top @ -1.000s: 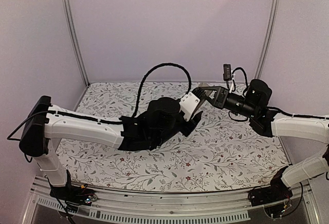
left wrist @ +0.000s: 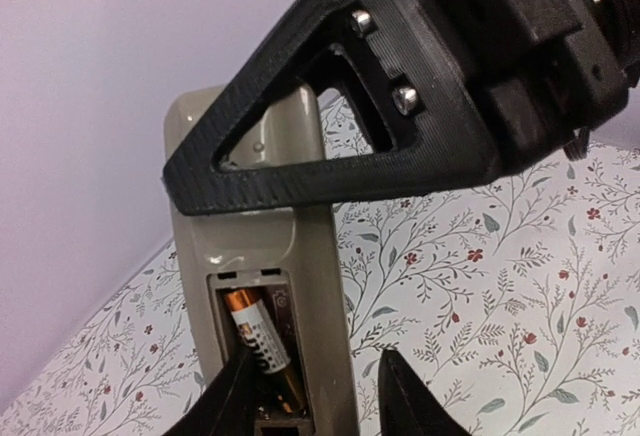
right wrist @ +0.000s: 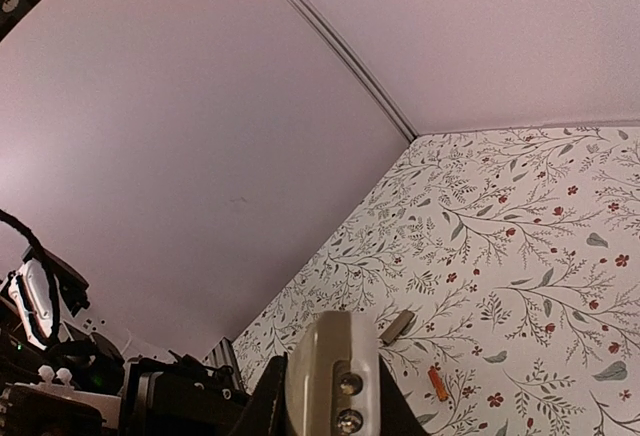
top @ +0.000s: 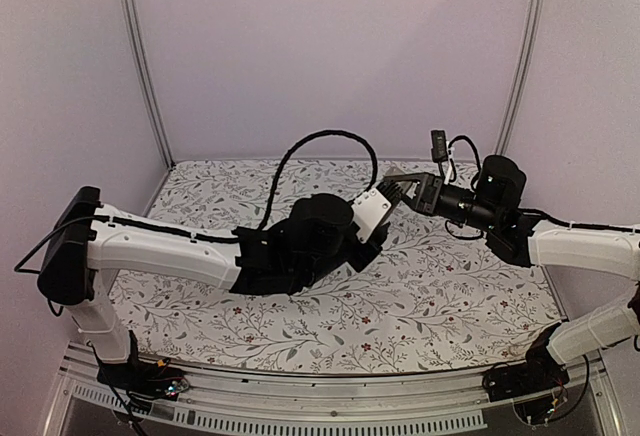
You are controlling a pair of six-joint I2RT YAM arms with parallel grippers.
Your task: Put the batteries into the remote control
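Note:
My right gripper (top: 420,188) is shut on the grey remote (left wrist: 320,376), which it holds upright in the air; in the left wrist view its black finger crosses the remote's upper part. The open compartment shows an orange-and-black battery (left wrist: 262,341) lying tilted inside. My left gripper is part open at the compartment's lower end, one fingertip in front of the compartment's lower left, the other off to the right of the remote. In the right wrist view a small grey piece (right wrist: 397,326), likely the cover, and an orange battery (right wrist: 437,384) lie on the floral surface.
The floral table (top: 230,326) is mostly clear around the two arms, which meet above its middle right. Pale walls (top: 320,66) enclose the back and sides.
The left gripper and its cable have shifted slightly right and down in the top view. The right gripper stays nearly still with the remote.

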